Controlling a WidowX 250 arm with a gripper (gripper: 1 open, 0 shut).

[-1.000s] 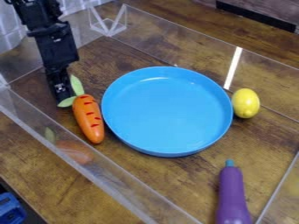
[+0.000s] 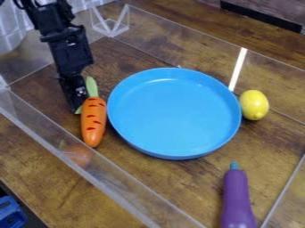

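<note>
The black gripper (image 2: 78, 96) reaches down from the top left to the green leafy top of an orange toy carrot (image 2: 93, 120), which lies left of a blue plate (image 2: 173, 114). Its fingertips are at the leaves, partly hiding them; whether anything is between them is too small to tell.
A yellow lemon (image 2: 254, 104) lies right of the plate and a purple eggplant (image 2: 236, 200) at the lower right. Clear plastic walls surround the wooden surface (image 2: 155, 191). A blue object (image 2: 10, 212) shows at the lower left corner.
The gripper has shifted slightly right, over the carrot's leaves. The carrot has moved a little to the right and sits more upright in the view, closer to the plate.
</note>
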